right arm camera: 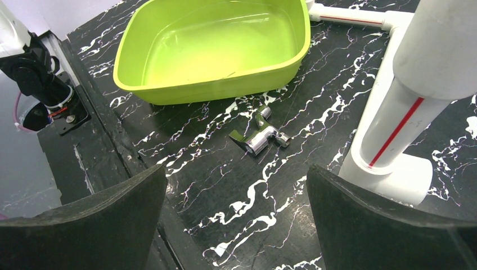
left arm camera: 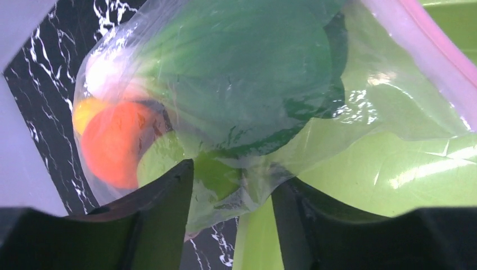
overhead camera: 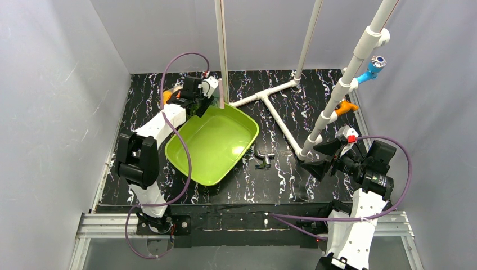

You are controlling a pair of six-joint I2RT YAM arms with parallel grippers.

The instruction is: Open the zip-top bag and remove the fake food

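Note:
The clear zip top bag (left arm camera: 236, 73) with a pink seal (left arm camera: 424, 42) holds fake food: leafy green, orange, yellow and light green pieces. It lies at the back left, partly over the green tray (overhead camera: 211, 146). My left gripper is at the bag's lower part, fingertips apart with bag plastic at or between them; whether it grips is unclear. In the top view the left wrist covers much of the bag. My right gripper stands open at the right front, with nothing between its fingers.
White PVC pipes (overhead camera: 281, 124) stand behind and right of the tray, with blue and orange fittings (overhead camera: 346, 107) on one. A chrome fitting (right arm camera: 259, 138) lies on the marble surface between tray and right gripper. Walls bound the sides and back.

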